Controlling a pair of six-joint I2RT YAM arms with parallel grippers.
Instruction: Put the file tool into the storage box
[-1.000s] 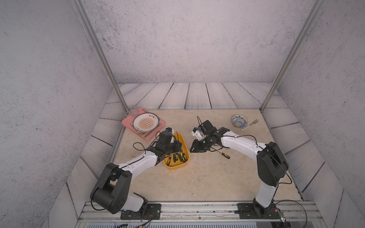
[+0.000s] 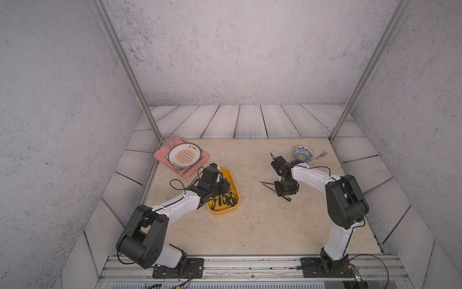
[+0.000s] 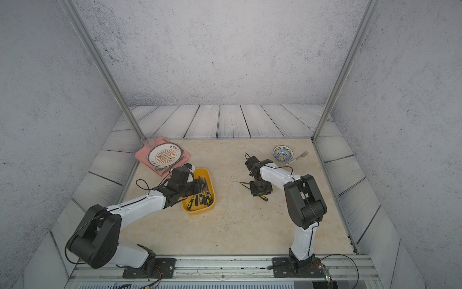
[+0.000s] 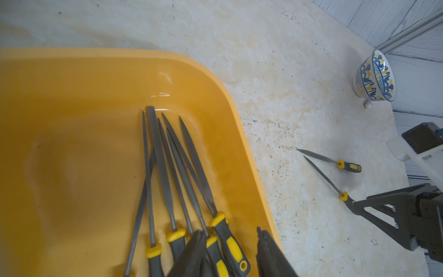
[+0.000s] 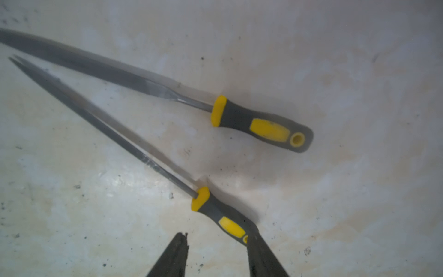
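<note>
Two files with black-and-yellow handles lie on the table in the right wrist view: an upper file and a lower file. Over the lower file's handle end, my right gripper stands open; that handle's tip reaches the right finger, and whether they touch I cannot tell. The yellow storage box holds several similar files lying side by side. My left gripper is above the box, its fingers parted, with file handles visible below the gap and nothing seen gripped.
A pink tray bearing a white patterned plate sits at the back left. At the back right are a blue-patterned cup and a fork. The front middle of the table is clear.
The right arm has swung to the right, from beside the box to over the two files. The left arm stays over the box, nearly unmoved.
</note>
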